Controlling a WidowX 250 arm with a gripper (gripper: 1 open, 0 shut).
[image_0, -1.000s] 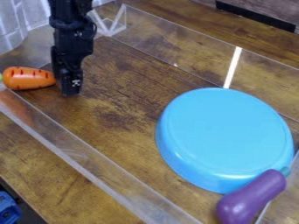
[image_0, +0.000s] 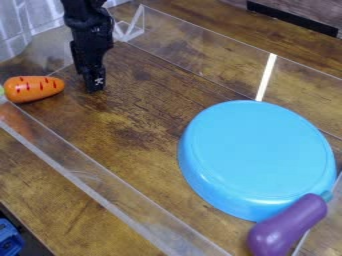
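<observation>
My black gripper (image_0: 88, 76) hangs at the upper left of the camera view, its lower end low over the wooden floor, just right and above an orange toy carrot (image_0: 34, 88). Whether its fingers are open or shut is too small and dark to tell. A large light-blue round object (image_0: 254, 158) lies at the right, with a purple toy eggplant (image_0: 286, 224) at the lower right by it.
Clear plastic walls border the wooden floor (image_0: 154, 110); the middle and upper part are free. A blue object (image_0: 6, 238) sits outside at the lower left corner.
My gripper has moved up and slightly back, away from the carrot's right end. The carrot, blue object and eggplant appear to stay where they were.
</observation>
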